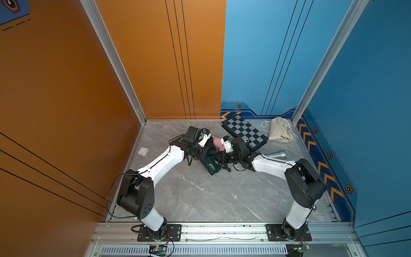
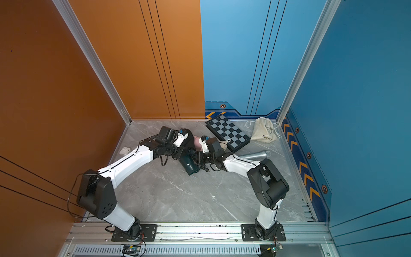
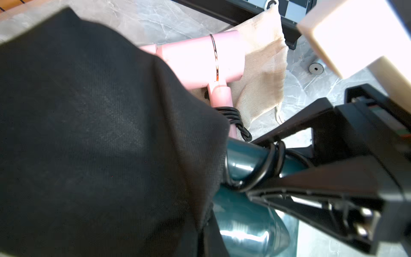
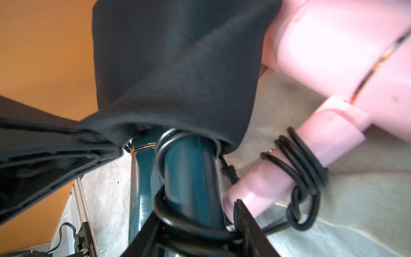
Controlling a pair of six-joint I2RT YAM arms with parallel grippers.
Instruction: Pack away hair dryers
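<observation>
A teal hair dryer [image 3: 244,227] with a black cord around its handle is held by my right gripper, whose fingers are shut on the cord-wrapped handle. Over one end of it hangs a black cloth bag [image 4: 171,64]; the bag's mouth covers part of the handle and barrel, and how deep the dryer sits inside is hidden. Pinched on the bag's rim is my shut left gripper. A pink hair dryer [image 4: 274,180], cord wound on its handle, lies on a beige cloth bag [image 3: 261,72] just behind.
A checkered board [image 1: 244,130] lies at the back, with a beige "Hair Dryer" bag [image 1: 281,130] to its right. A silver cylinder [image 1: 278,154] is near the right arm, a small white object [image 1: 143,151] at left. The front floor is clear.
</observation>
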